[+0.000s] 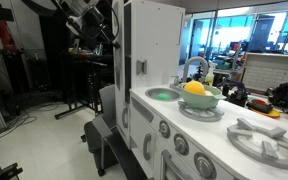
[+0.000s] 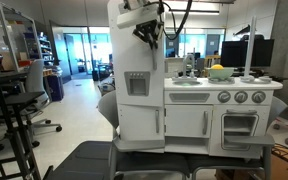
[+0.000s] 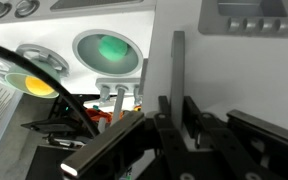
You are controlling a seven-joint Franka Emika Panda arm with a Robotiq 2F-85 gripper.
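Note:
The tall white toy fridge (image 2: 134, 58) stands at the left end of the play kitchen. My gripper is shut on a slim grey handle (image 3: 178, 62) on the fridge's pale door panel (image 3: 219, 75). In exterior view 1 the dark gripper (image 1: 114, 43) is at the fridge's upper left edge. Exterior view 2 shows the arm (image 2: 142, 16) reaching across the top of the fridge front. The fingertips are mostly dark and hard to separate in the wrist view. Whether the door stands slightly ajar, I cannot tell.
On the counter, a sink (image 1: 164, 93) holds something green, beside a faucet and a green bowl (image 1: 202, 97) with a yellow ball (image 1: 194, 87). Grey burners (image 1: 269, 143) lie further right. Grey chairs (image 2: 84, 160) crowd the floor before the kitchen.

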